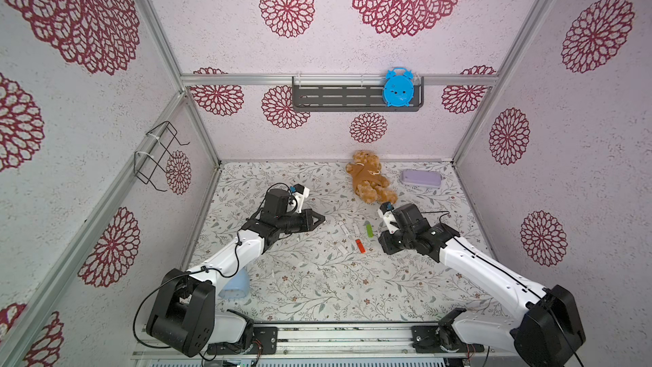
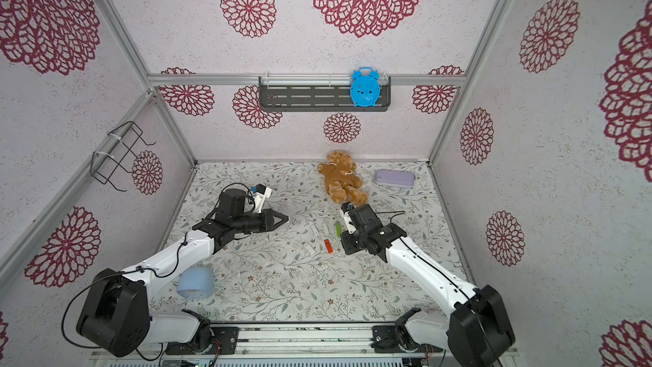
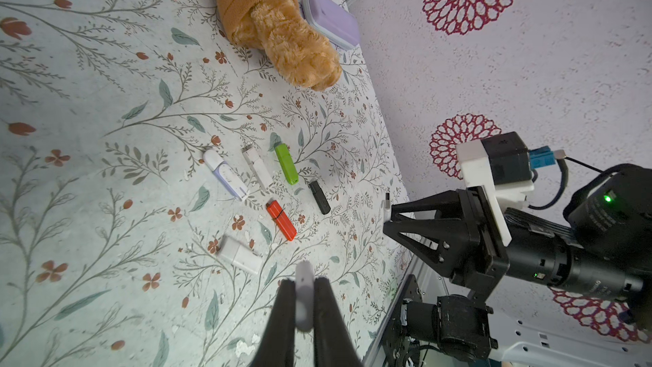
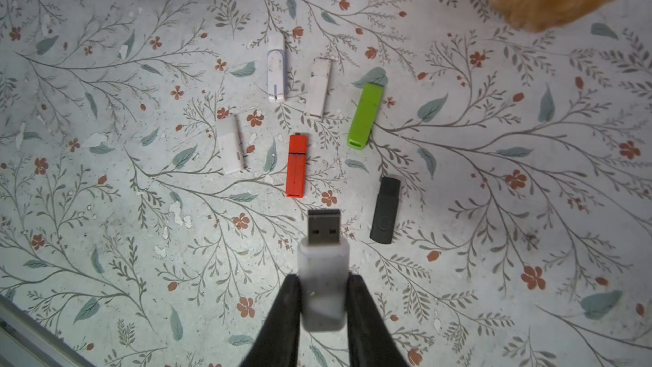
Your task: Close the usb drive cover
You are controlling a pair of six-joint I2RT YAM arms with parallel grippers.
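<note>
Between the fingers of my right gripper stands a white usb drive [image 4: 324,275], its bare metal plug [image 4: 324,225] exposed and pointing away from the fingers. My left gripper is shut on a small white piece [image 3: 304,292] that looks like the drive's cover; its opening cannot be made out. In the top left view a pale tip shows at the left gripper [image 1: 322,219], and the right gripper [image 1: 385,239] is across from it, slightly nearer the front. Drive and cover are clearly apart, both above the table.
On the table lie several other drives: red [image 4: 296,166], green [image 4: 365,115], black [image 4: 385,210] and some white ones. A teddy bear [image 1: 367,176] and a purple case [image 1: 421,178] lie at the back. The front table is clear except for a light blue cup at the left.
</note>
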